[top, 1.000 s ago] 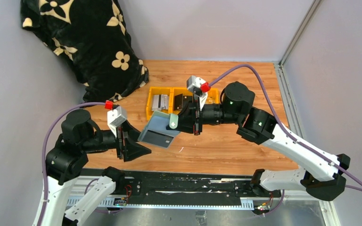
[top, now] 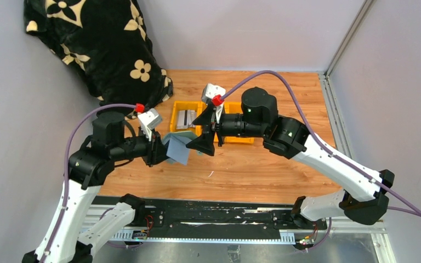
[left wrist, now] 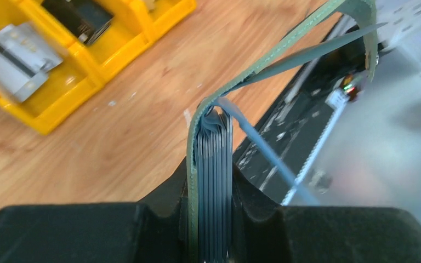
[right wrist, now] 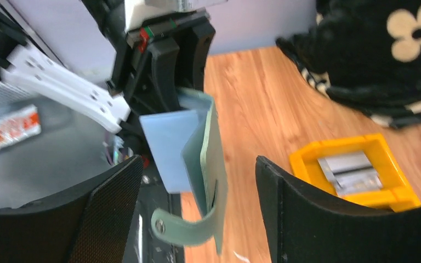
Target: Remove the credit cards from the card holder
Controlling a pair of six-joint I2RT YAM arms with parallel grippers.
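The pale green card holder (left wrist: 193, 164) is held up above the table, its stacked clear-blue sleeves (left wrist: 214, 148) pinched in my left gripper, which is shut on them. Its cover and strap (right wrist: 189, 229) splay outward, and a light blue flap (right wrist: 172, 142) hangs to one side. My right gripper is part open, its fingers (right wrist: 107, 203) on either side of the holder's free end and nothing gripped between them. From above, that right gripper (top: 205, 134) faces the holder's flap (top: 178, 149). No card can be made out inside the sleeves now.
A yellow divided tray (top: 182, 103) sits behind on the wooden table. Grey-white cards (left wrist: 16, 57) lie in its left compartment and a dark item (left wrist: 79, 19) in the one beside it. A black patterned cushion (top: 104, 55) leans at the back left. The table front (top: 241, 175) is clear.
My left gripper has closed on the holder, and my right gripper has let go of it and opened. The holder has turned, and the dark card visible earlier no longer shows.
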